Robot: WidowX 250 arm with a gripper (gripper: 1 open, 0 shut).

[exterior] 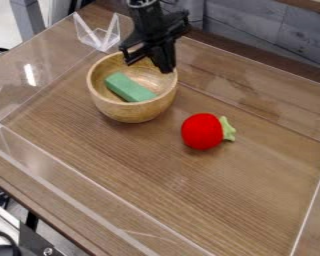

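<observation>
The black gripper [153,51] is over the back right of a wooden bowl [120,106], shut, with nothing visible between its fingers. A green block [131,86] lies in the bowl, toward its left. A red round object [202,131] with a pale green piece on its right side rests on the table to the right of the bowl.
A clear plastic object [96,32] stands at the back left, near the arm. The table [176,200] is bare in front and on the right. A dark gap with cables runs along the left edge.
</observation>
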